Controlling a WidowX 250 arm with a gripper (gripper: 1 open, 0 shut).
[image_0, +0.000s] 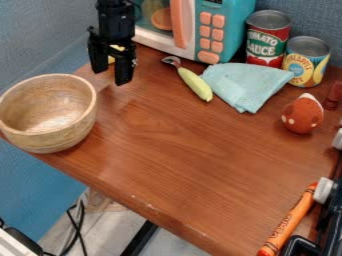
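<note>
My black gripper (112, 62) hangs at the back left, pointing down beside the toy microwave, its two fingers apart. A small yellow item (102, 63) shows partly behind it, mostly hidden; I cannot tell whether it is between the fingers. A wooden bowl (46, 130) sits at the left edge of the table. A metal-headed utensil with a yellow handle (197, 83) lies near the middle back.
The microwave (214, 25), tomato sauce can (266, 40), second can (306, 62), blue cloth (246, 85) and red toy (302, 115) line the back and right. An orange crayon (290, 220) lies front right. The table's middle is clear.
</note>
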